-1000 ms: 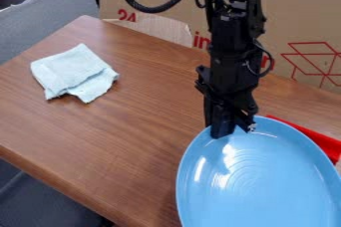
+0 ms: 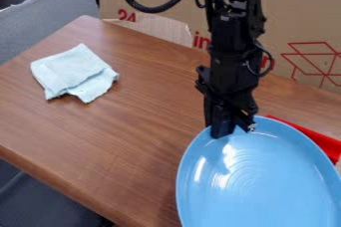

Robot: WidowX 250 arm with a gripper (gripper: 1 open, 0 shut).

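Note:
My black gripper points straight down at the upper left rim of a large blue plate at the lower right, its tips at or just over that rim. It looks shut; whether anything thin is between the fingertips is hard to tell. A light blue folded cloth lies on the wooden table at the upper left, well apart from the gripper.
A red object lies partly behind the plate at the right. A cardboard box stands along the back. A grey padded edge borders the table at the upper left. The table's middle-left is clear.

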